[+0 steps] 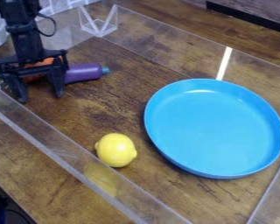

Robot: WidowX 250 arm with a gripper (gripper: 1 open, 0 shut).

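My black gripper (31, 73) is at the upper left, low over the wooden surface (125, 70), its fingers spread open over an orange carrot (39, 62) and a purple eggplant (87, 73). The carrot is mostly hidden by the gripper; the eggplant reaches out to the right of it. I cannot tell whether the fingers touch either.
A blue round tray (213, 127) fills the right side. A yellow lemon (115, 150) lies at the lower middle. Clear walls border the area. The middle of the wood is clear.
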